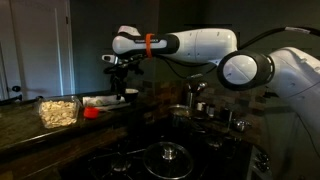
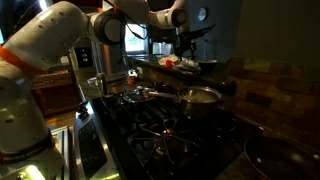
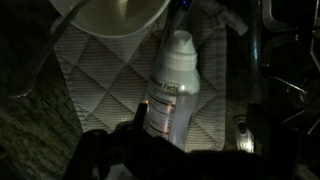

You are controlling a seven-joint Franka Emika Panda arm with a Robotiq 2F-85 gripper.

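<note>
In the wrist view, a white bottle [image 3: 175, 88] with a printed label lies on a quilted grey mat [image 3: 98, 72], its cap pointing away from me. My gripper is open above the bottle's lower end, which is partly hidden by the gripper's dark body. No contact between fingers and bottle can be made out. From the side, in exterior view 1, the gripper [image 1: 121, 72] hangs over the counter, just above the white bottle [image 1: 102, 100].
Beyond the bottle is a white bowl [image 3: 115, 12], beside a dark utensil [image 3: 45, 55]. A clear tub [image 1: 60, 112] of pale pieces and a red object [image 1: 92, 112] share the counter. The stove holds a lidded pan [image 1: 168, 158] and a pot [image 2: 200, 100].
</note>
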